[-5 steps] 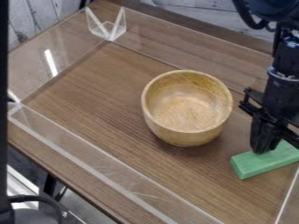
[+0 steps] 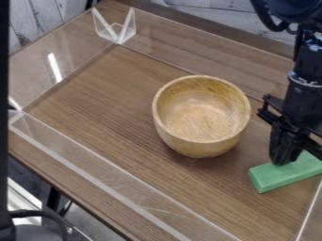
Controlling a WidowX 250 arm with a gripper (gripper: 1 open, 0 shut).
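The black gripper (image 2: pixel 281 151) reaches in from the upper right and points down, its tips shut just above a green rectangular block (image 2: pixel 280 176) on the wooden table (image 2: pixel 94 94). Nothing shows clearly between the fingertips, and whether they touch the block cannot be told. A round wooden bowl (image 2: pixel 199 113) stands to the left of the gripper.
A clear plastic piece (image 2: pixel 115 24) sits at the back left. The left and middle of the table are mostly bare. A black object (image 2: pixel 32 226) shows at the lower left edge, beyond the table.
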